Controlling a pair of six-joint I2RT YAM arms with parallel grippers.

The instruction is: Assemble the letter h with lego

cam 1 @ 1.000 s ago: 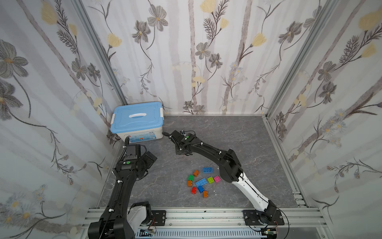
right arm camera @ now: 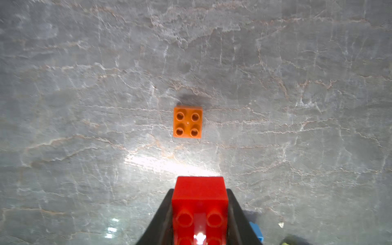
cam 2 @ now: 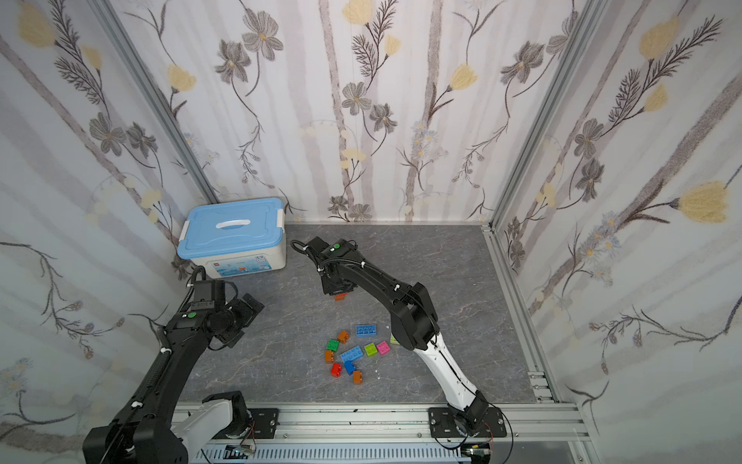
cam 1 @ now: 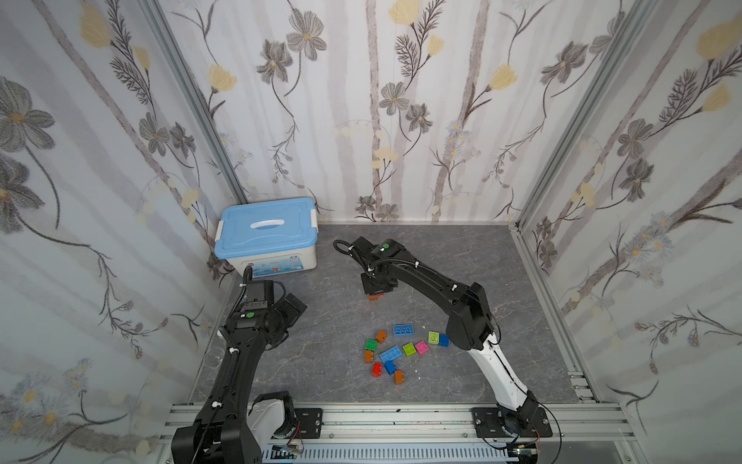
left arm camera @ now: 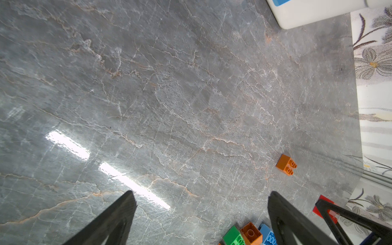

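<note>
My right gripper is shut on a red brick [right arm camera: 199, 188], its studs facing the camera in the right wrist view. On the table a little beyond it lies a single orange brick [right arm camera: 187, 122] with its studs up, clear of the red one. The left wrist view shows this orange brick [left arm camera: 285, 164] apart from the red brick [left arm camera: 325, 208], which is held above the table at the right edge. At the left, my left gripper stands open with bare table between its fingers.
Several loose bricks are grouped near the front middle, among them a blue one [cam 1: 403, 329], a green one [cam 1: 371, 345] and a pink one [cam 1: 421, 347]. A blue-lidded box [cam 1: 266, 228] occupies the back left. The back right is free.
My right gripper has moved to the right and slightly away from the front, and the orange brick below it has come into view. The left arm has stayed still.
</note>
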